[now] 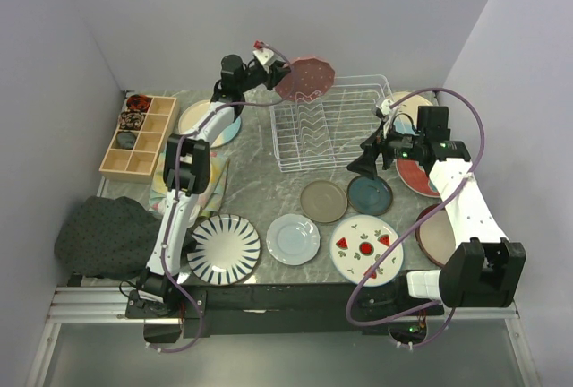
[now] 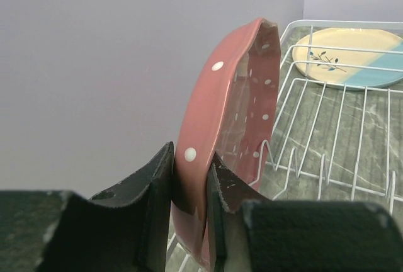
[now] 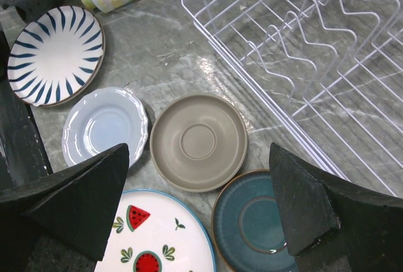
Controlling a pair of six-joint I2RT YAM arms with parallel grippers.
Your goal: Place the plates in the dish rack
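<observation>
A pink plate with white dots (image 1: 306,80) stands on edge at the far left end of the white wire dish rack (image 1: 285,150). My left gripper (image 1: 285,71) is shut on its left rim; in the left wrist view the pink plate (image 2: 217,96) rises tilted between the fingers, close to the rack's wire prongs. Whether its lower edge rests in a slot is hard to tell. My right gripper (image 1: 369,163) hangs open at the rack's front right, nothing between its fingers. Below it lie a taupe plate (image 3: 199,141) and a dark teal plate (image 3: 252,218).
Near the front edge lie a blue-striped plate (image 1: 224,249), a pale blue plate (image 1: 293,239) and a watermelon plate (image 1: 349,262). More plates flank the rack. A wooden compartment box (image 1: 143,165) stands at left. The counter's middle left has cloths lying on it.
</observation>
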